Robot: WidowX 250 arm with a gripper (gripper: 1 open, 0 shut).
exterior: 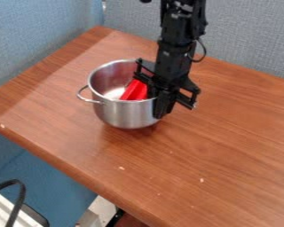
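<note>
A steel pot (118,112) with wire side handles sits on the wooden table toward the back left. Inside it a red object (135,90) shows against the pale interior. The black gripper (162,105) reaches down at the pot's right rim, its lower part over and against that edge; whether anything is between its fingers is hidden.
The table (204,168) is clear to the right and in front. Blue-grey padded walls stand behind and at the left. A black cable and white object lie below the table's edge at the lower left.
</note>
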